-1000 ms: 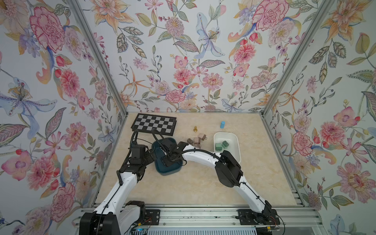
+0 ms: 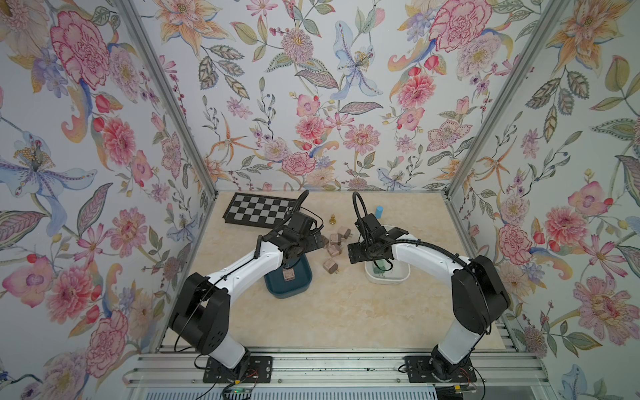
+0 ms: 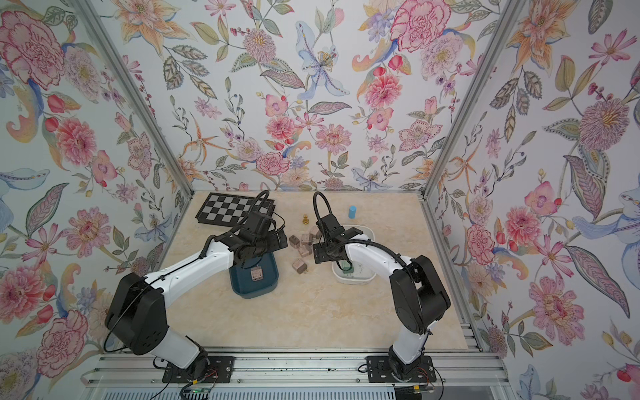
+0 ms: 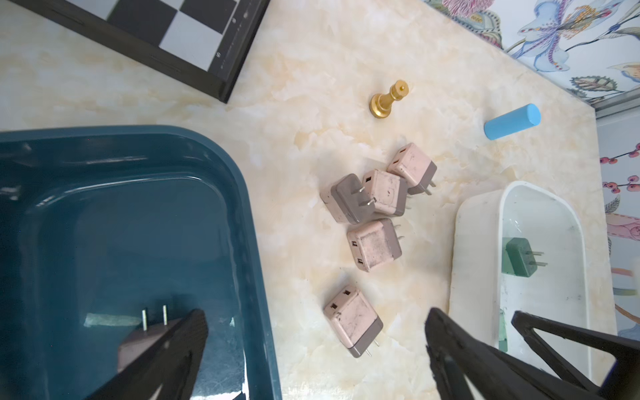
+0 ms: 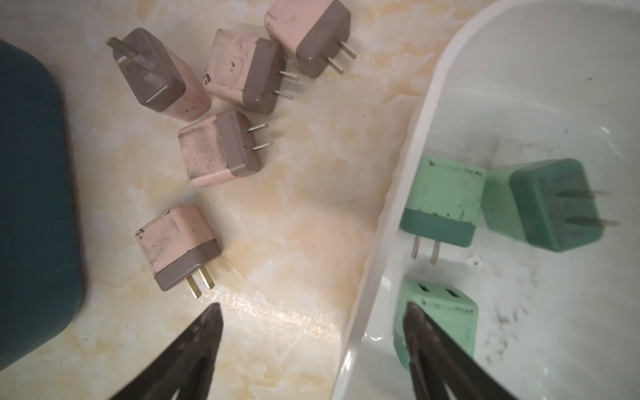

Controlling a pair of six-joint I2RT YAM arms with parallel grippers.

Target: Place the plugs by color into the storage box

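Observation:
Several pink-and-grey plugs (image 4: 351,318) lie loose on the table between the two boxes. One pink plug (image 2: 288,273) sits in the dark teal box (image 3: 253,286). The white box (image 5: 546,300) holds several green plugs (image 5: 440,200). My left gripper hangs open above the right edge of the teal box, with nothing between its fingers. My right gripper is over the left wall of the white box, fingers apart, with no plug held between them.
A chessboard (image 2: 260,210) lies at the back left. A gold chess piece (image 4: 386,100) and a blue cylinder (image 4: 510,122) stand at the back. The table front and right side are clear.
My right gripper has moved from over the teal box rightward to the white box. My left gripper has moved inward to the right. A pink plug now shows in the teal box.

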